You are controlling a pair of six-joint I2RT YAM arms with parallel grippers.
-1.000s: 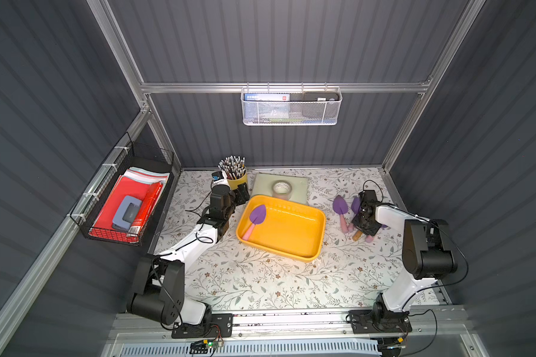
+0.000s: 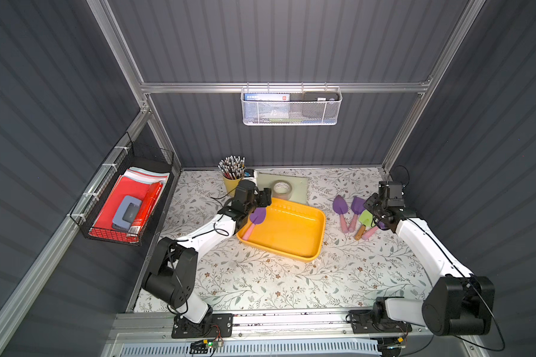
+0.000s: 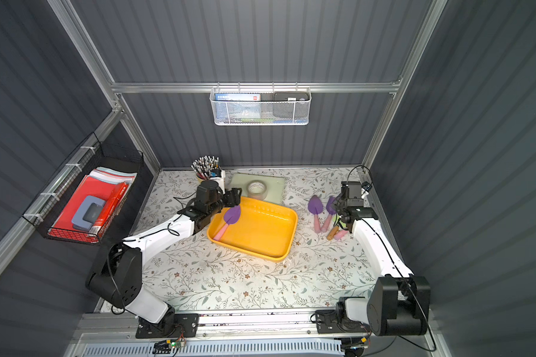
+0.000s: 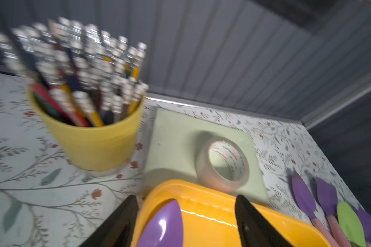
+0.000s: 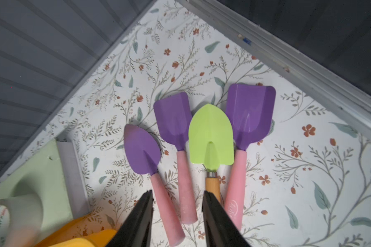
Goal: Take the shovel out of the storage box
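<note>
In the yellow storage box lies one shovel with a purple blade and a pink handle, along the left side. My left gripper hangs open above the box's back left corner, fingers apart with nothing between. On the table right of the box lie several shovels: a pointed purple one, a square purple one, a green one with a wooden handle and a wider purple one. Over their handles is my right gripper, its fingers apart and empty.
A cup of pencils stands behind the box's left corner. A tape roll rests on a pale green pad behind the box. The table in front of the box is clear.
My left gripper has moved right, from beside the box to over its back left corner. The right arm has drawn up and right, uncovering more of the green shovel. All shovels lie where they were.
</note>
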